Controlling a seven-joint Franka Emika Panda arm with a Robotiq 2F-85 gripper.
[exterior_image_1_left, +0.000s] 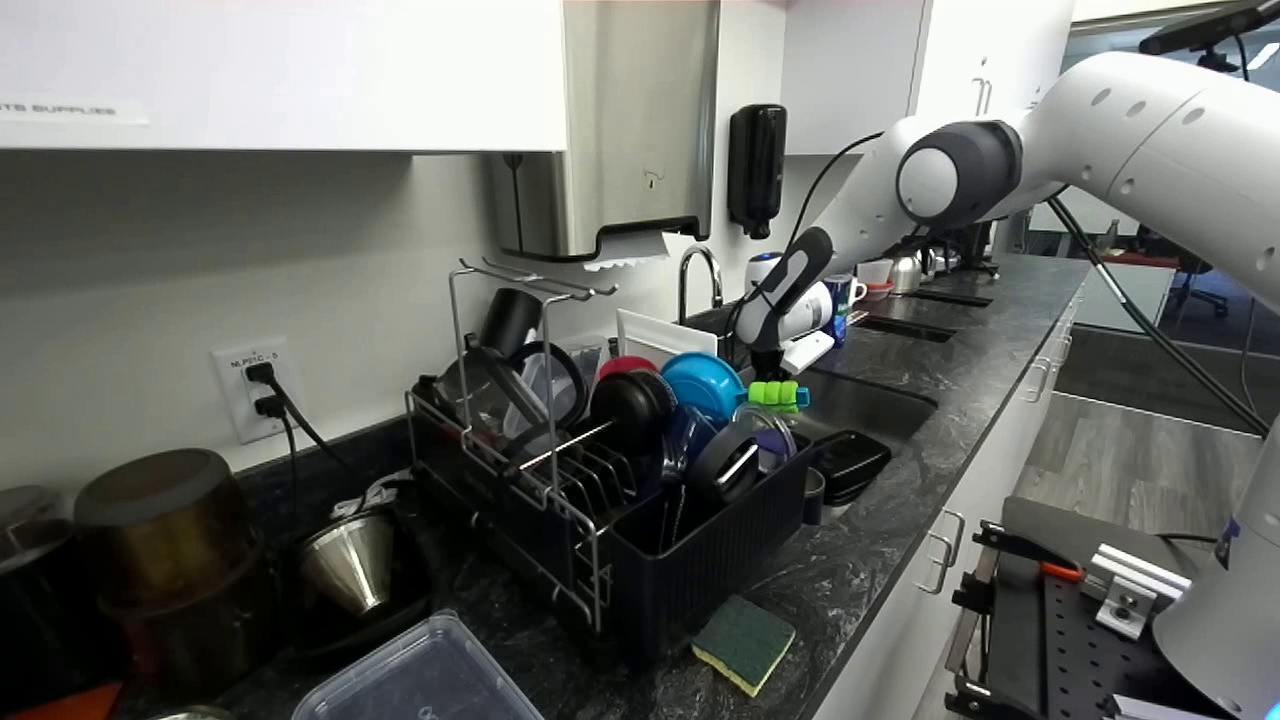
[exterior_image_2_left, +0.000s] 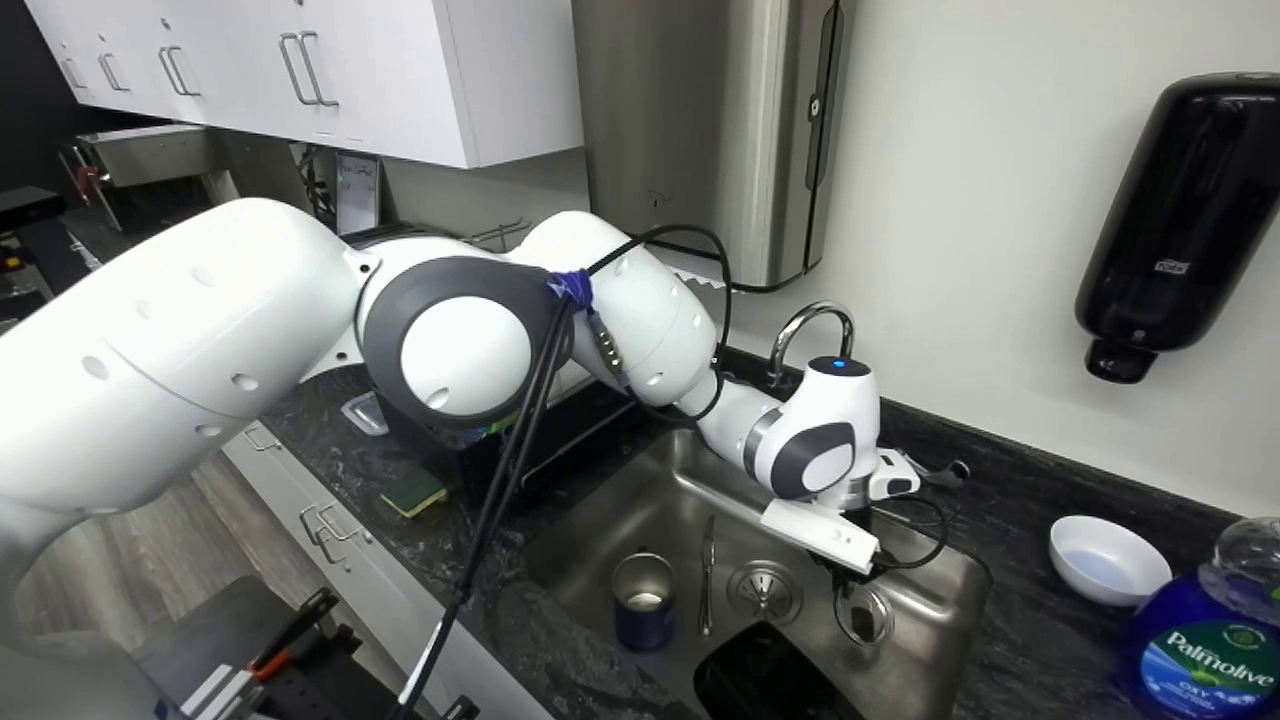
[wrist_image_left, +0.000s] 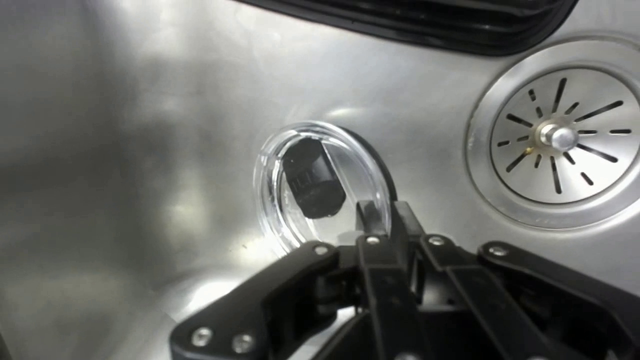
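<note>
A clear round lid with a black slider is pinched at its edge by my gripper in the wrist view. The fingers are shut on its rim. In exterior view 2 the lid hangs tilted below the gripper, over the steel sink. How high it is above the sink floor is hard to tell. The dish rack hides the gripper's fingertips in exterior view 1.
In the sink are a mug, a knife, a black tray and the drain. A full dish rack stands beside it. A white bowl and a soap bottle sit on the other side.
</note>
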